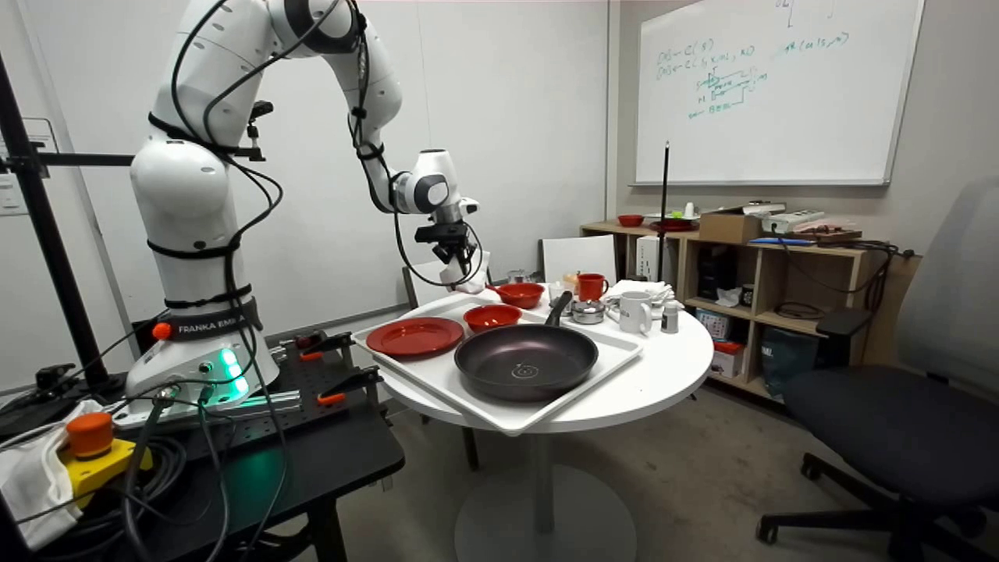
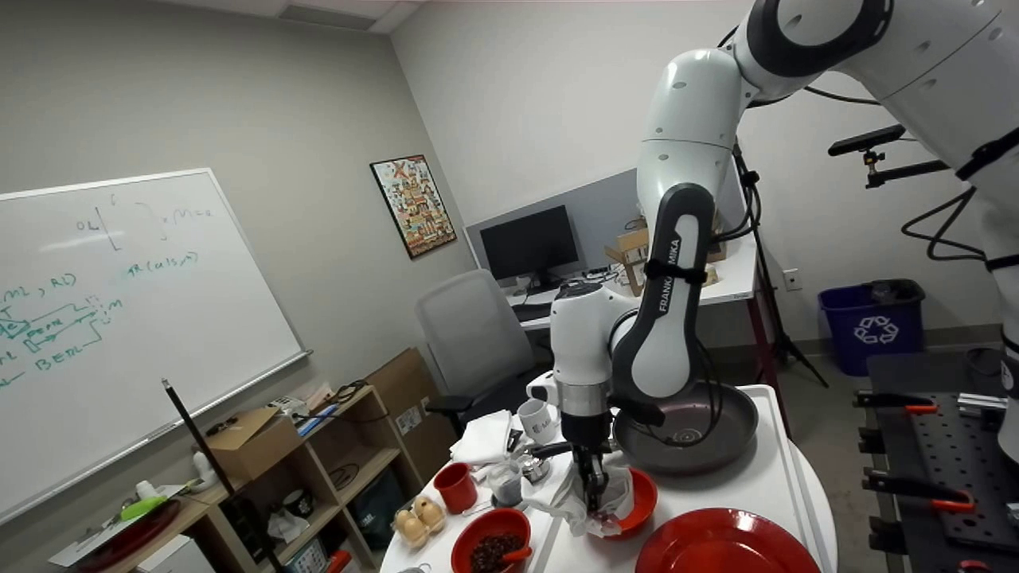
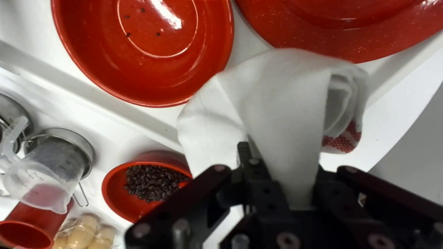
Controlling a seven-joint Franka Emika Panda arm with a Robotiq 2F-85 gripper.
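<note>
My gripper is shut on a white cloth, which hangs bunched from its fingers with a red-patterned edge showing at one side. In exterior view 1 the gripper and cloth are raised above the far left of the table, behind the tray. A red bowl on the tray has a few dark specks inside. Beside it lies a red plate, partly overlapped by the cloth in the wrist view. One fingertip is hidden by the cloth.
A black pan fills the tray's near side. Off the tray stand a red bowl of dark beans, a clear measuring cup, a red mug and a white mug. The cloth hangs near the bean bowl.
</note>
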